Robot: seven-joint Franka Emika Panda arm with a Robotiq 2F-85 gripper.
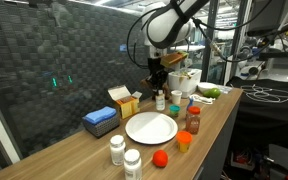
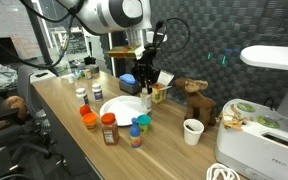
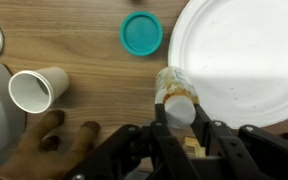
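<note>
A small white bottle with a printed label point(image 1: 160, 103) is held upright by my gripper point(image 1: 161, 91), which is shut around its top. In the second exterior view the bottle point(image 2: 146, 103) hangs below the gripper, close to the rim of the white plate point(image 2: 127, 108). From the wrist, the bottle's pale round cap point(image 3: 179, 108) shows between the dark fingers, and its labelled side point(image 3: 172, 80) points toward the teal cup point(image 3: 141, 34). The large white plate point(image 3: 244, 65) lies right beside it. How high the bottle's base is above the table is hard to tell.
Beside the plate are two white jars point(image 1: 133, 163), a red tomato point(image 1: 160, 158), an orange cup point(image 1: 184, 141) and a red-brown jar point(image 2: 110, 130). A white paper cup point(image 2: 192, 131) and a brown toy moose point(image 2: 197, 103) stand by the wall. Behind the plate sits a yellow box point(image 1: 124, 100).
</note>
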